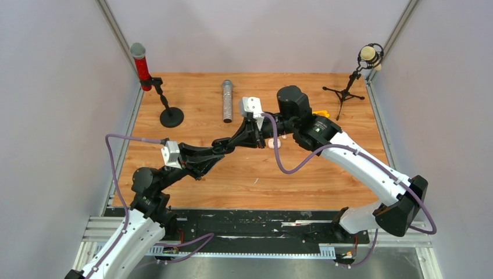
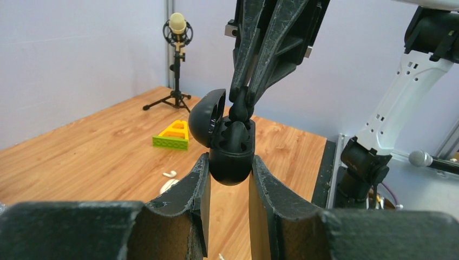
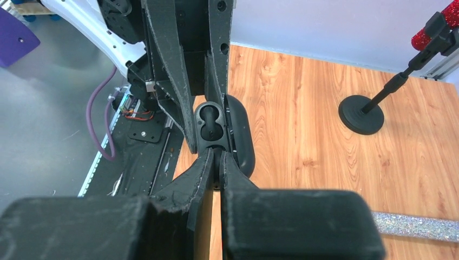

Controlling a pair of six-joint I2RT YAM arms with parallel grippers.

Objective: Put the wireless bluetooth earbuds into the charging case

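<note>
The black charging case (image 2: 230, 162) hangs in mid-air, lid open, with my left gripper (image 1: 214, 153) shut on it. My right gripper (image 1: 231, 143) is shut on a black earbud (image 2: 240, 108) just above the case's open cavity, touching or very close to it. In the left wrist view a dark rounded shape fills part of the cavity. In the right wrist view the right fingertips meet over the case (image 3: 231, 130), largely hiding the held earbud; an empty-looking recess shows beyond them.
Silver microphone (image 1: 227, 99), red microphone on a stand (image 1: 143, 70), black mic tripod (image 1: 344, 93), yellow-green piece (image 2: 170, 140) and a small white item (image 1: 274, 143) are on or above the table. The front middle of the wooden table (image 1: 273, 186) is clear.
</note>
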